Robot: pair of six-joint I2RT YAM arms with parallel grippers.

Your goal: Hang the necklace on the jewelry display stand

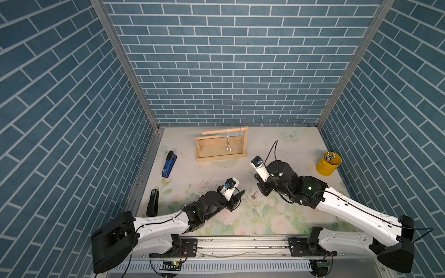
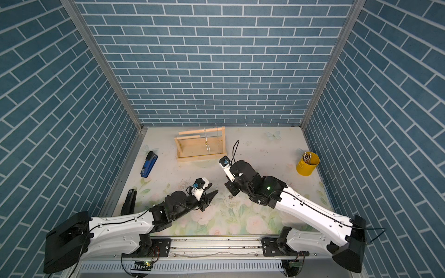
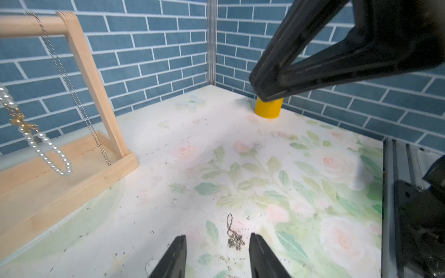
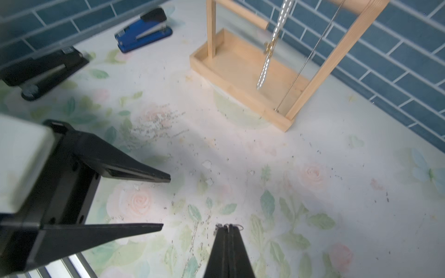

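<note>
A small bunched silver chain necklace [image 1: 254,195] [image 3: 235,240] lies on the floral tabletop. My left gripper is open, pointing at the chain, with nothing held between its fingers. My right gripper is shut; part of the chain [image 4: 238,226] shows just past its tips, and in the top left view the gripper hovers to the right of it. At the back, the wooden display stand [image 1: 221,158] carries a pearl necklace [image 4: 264,69] and a thin silver chain [image 3: 74,90] on its upper bar.
A blue stapler [image 1: 169,164] and a black stapler [image 1: 152,203] lie on the left. The yellow cup [image 1: 326,167] with items in it stands at the far right. Clear tabletop separates the chain from the stand.
</note>
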